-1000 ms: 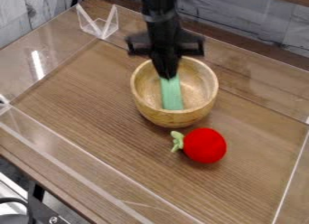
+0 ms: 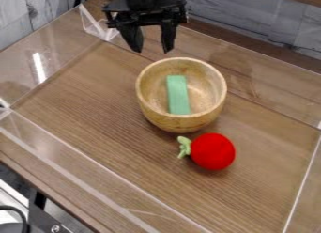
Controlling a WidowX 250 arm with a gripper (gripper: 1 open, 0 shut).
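Note:
My gripper [image 2: 143, 39] hangs at the top centre, above and behind a tan bowl [image 2: 150, 105], with no object visible between its dark fingers; how far apart they stand is hard to make out. A green bar-shaped object [image 2: 178, 95] lies in the bowl. A red tomato-like object [image 2: 212, 153] with a green top sits on the wooden surface, in front of the bowl to the right.
The wooden table [image 2: 82, 124] is clear to the left of the bowl, in the front and on the right. A dark cable shows at the bottom left corner, off the wood.
My gripper has moved up and back from over the bowl to beyond its far rim, uncovering the green object, which stays in the bowl.

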